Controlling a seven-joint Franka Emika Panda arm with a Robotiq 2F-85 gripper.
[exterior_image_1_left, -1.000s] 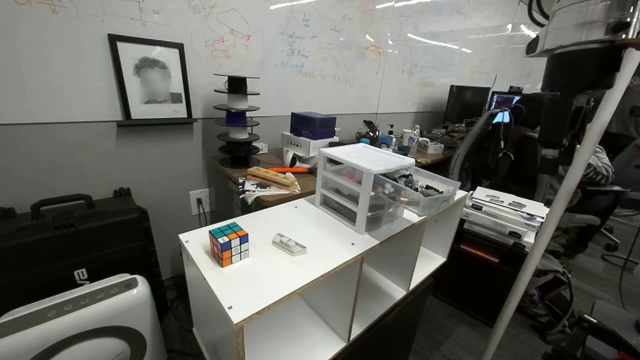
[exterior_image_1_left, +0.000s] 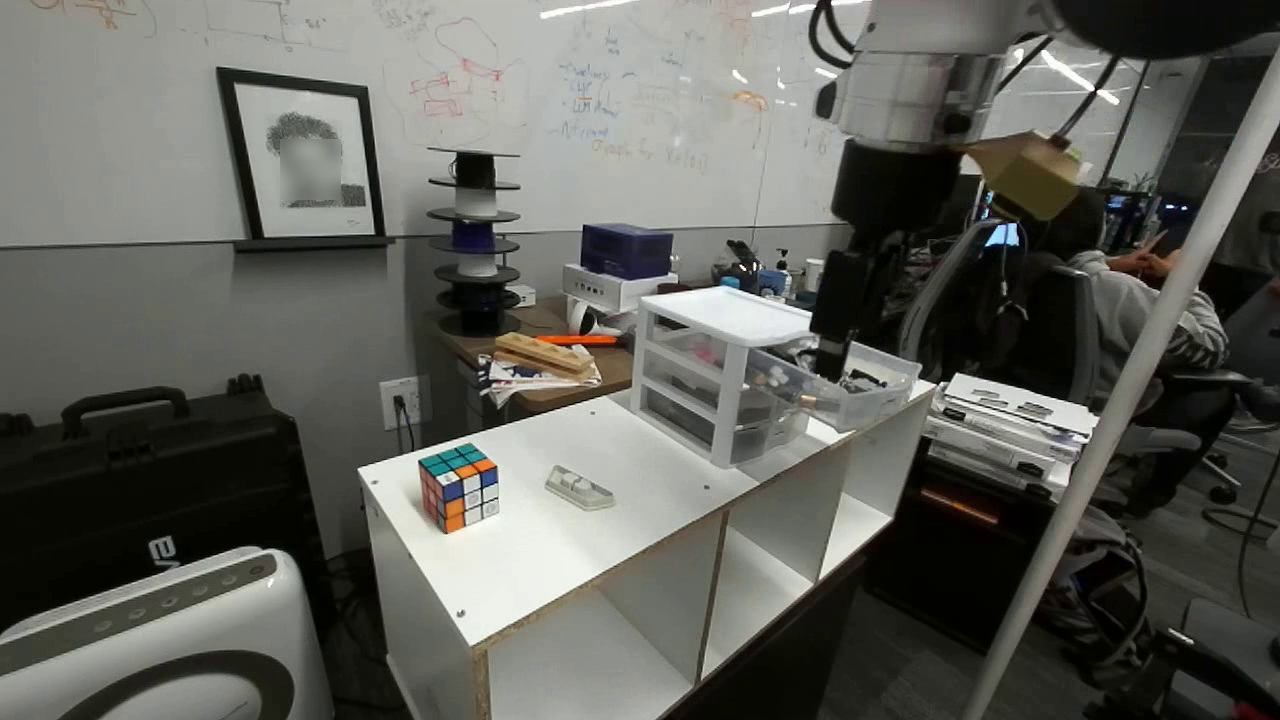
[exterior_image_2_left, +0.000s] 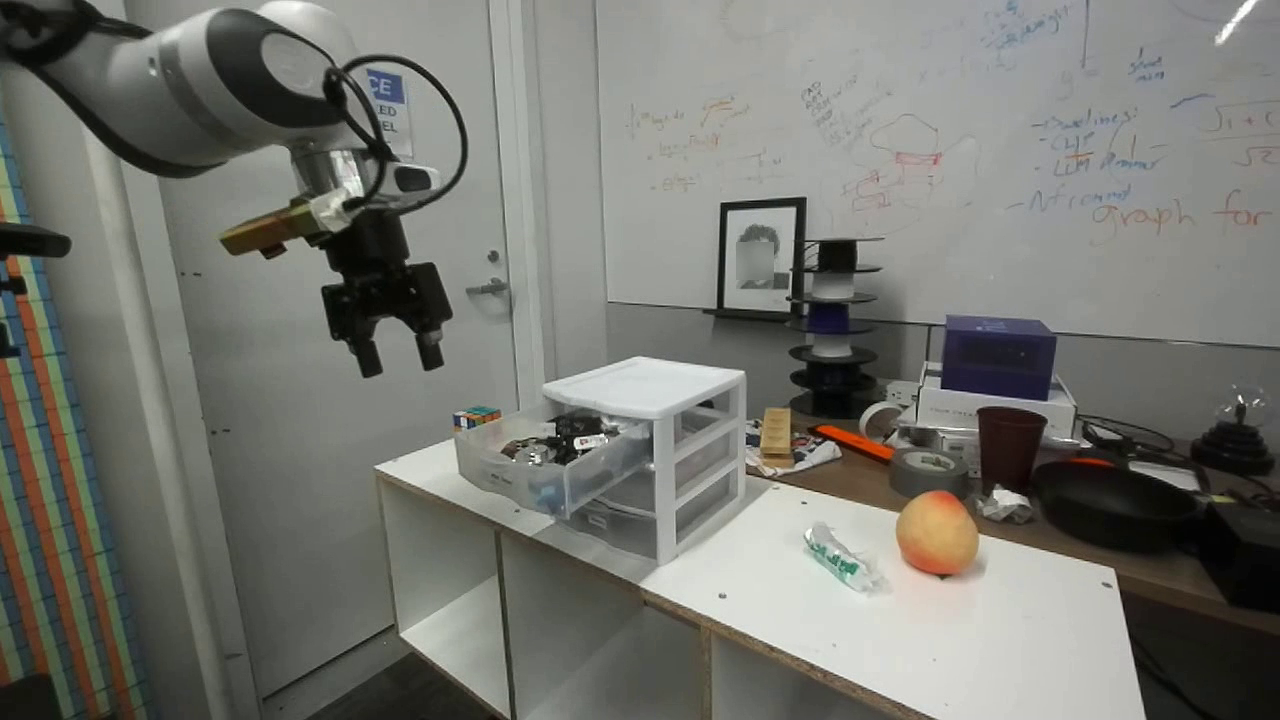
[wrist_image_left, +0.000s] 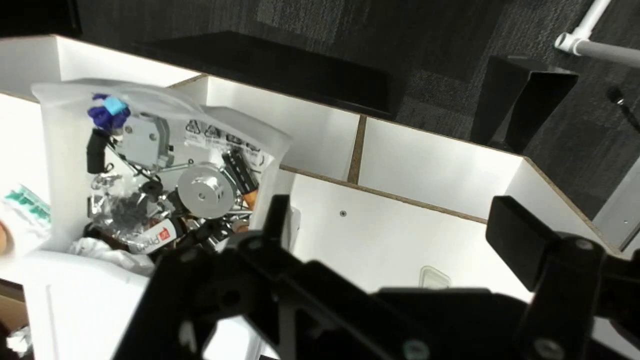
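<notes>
My gripper (exterior_image_2_left: 399, 359) hangs in the air above the white shelf (exterior_image_2_left: 1020, 636), its two black fingers apart and nothing between them. In the wrist view the gripper looks down past the open drawer (wrist_image_left: 45, 150), which is full of small metal and plastic parts. That drawer juts out from a white plastic drawer unit (exterior_image_1_left: 728, 308). A Rubik's cube (exterior_image_1_left: 459, 487) rests on the shelf top, with a pale grey-green tray-like piece (exterior_image_1_left: 579, 487) beside it. Toward the other end lie a peach (exterior_image_2_left: 937, 533) and a clear wrapper with green print (exterior_image_2_left: 843, 558).
The cluttered desk (exterior_image_2_left: 828, 480) behind the shelf bears a black pan (exterior_image_2_left: 1116, 502), duct tape (exterior_image_2_left: 930, 472) and a dark cup (exterior_image_2_left: 1009, 446). A pale pole (exterior_image_1_left: 1122, 420) rises in front at right. Bare shelf top surrounds the cube.
In exterior view 1 the arm and gripper have moved left and somewhat lower, from beyond the pole to near the open drawer. The objects on the shelf look unmoved.
</notes>
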